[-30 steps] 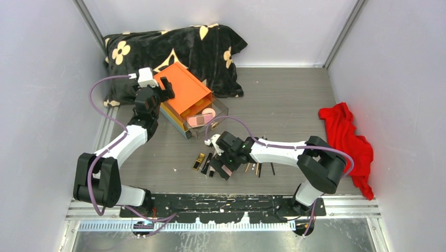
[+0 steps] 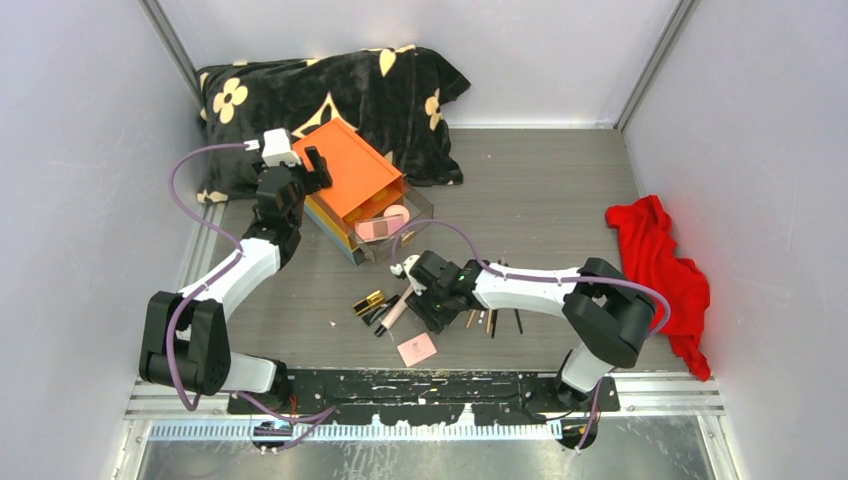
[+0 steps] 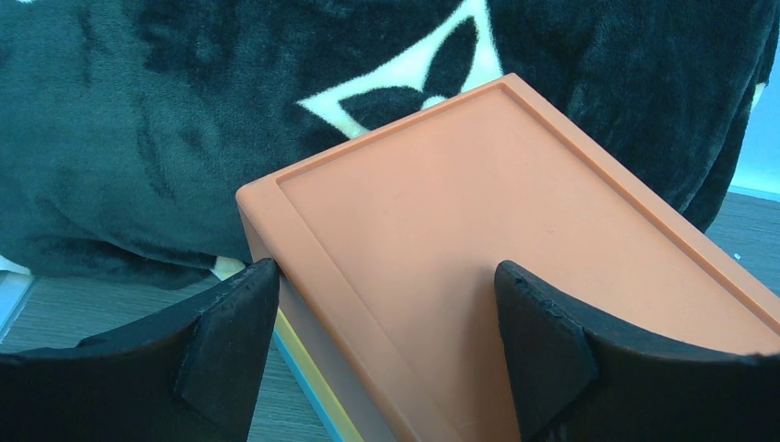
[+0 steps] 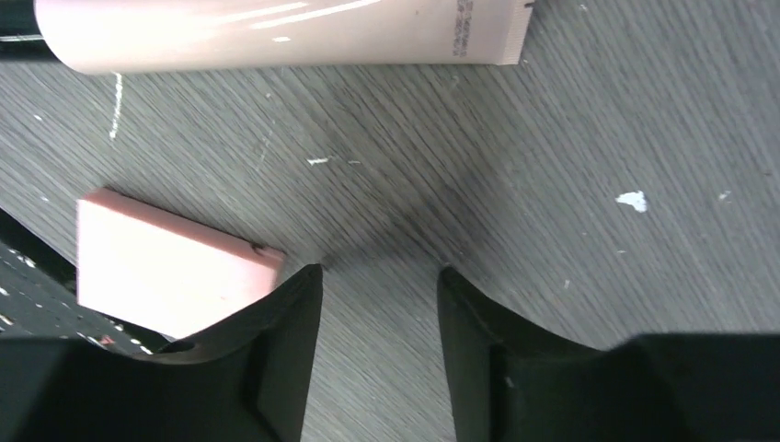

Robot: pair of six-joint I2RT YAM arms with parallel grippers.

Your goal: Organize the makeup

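Note:
An orange-topped makeup organizer (image 2: pixel 345 160) stands tilted on the table, a clear drawer holding pink items at its front. My left gripper is part open over the lid's left edge. My right gripper is part open low over the table, nothing between its fingers. Beside it lie a pale pink card-like item (image 4: pixel 175 262) and a pink tube (image 4: pixel 276 28). Gold and black items (image 2: pixel 369 300) lie left of the tube in the top view; thin brushes or pencils (image 2: pixel 494 325) lie to the right.
A black flowered blanket (image 2: pixel 260 90) lies behind the organizer. A red cloth (image 2: pixel 650 250) lies at the right wall. The back right of the table (image 2: pixel 530 170) is clear.
The pink flat item now lies apart from my right gripper, toward the front edge. The gold and black items and tube have shifted left. The left arm is still.

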